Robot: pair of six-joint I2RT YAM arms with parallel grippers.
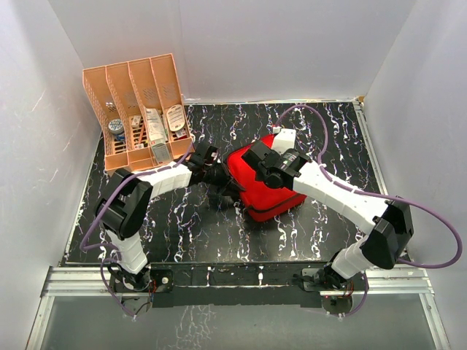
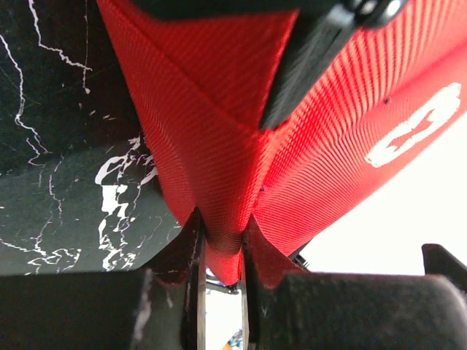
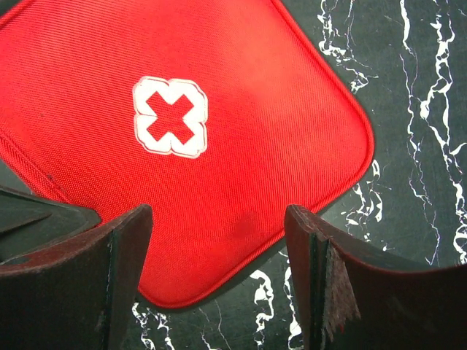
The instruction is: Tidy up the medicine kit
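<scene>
The red medicine bag (image 1: pixel 270 208) lies on the dark marbled table, right of centre. In the left wrist view, my left gripper is shut on a fold of the bag's red fabric (image 2: pixel 219 175). The right gripper is partly open above the bag, its fingers apart and nothing gripped between them. A white cross emblem (image 3: pixel 171 117) shows on the bag's flat red face in the right wrist view. Both grippers are close together at the bag's left part and hide some of it in the top view.
At the back left stands an orange divided organizer (image 1: pixel 117 160) holding a round tin (image 1: pixel 116 127), a white packet (image 1: pixel 155 125) and a pale round-topped item (image 1: pixel 176 117). The table is bare at the front left and far right. Walls enclose the sides and back.
</scene>
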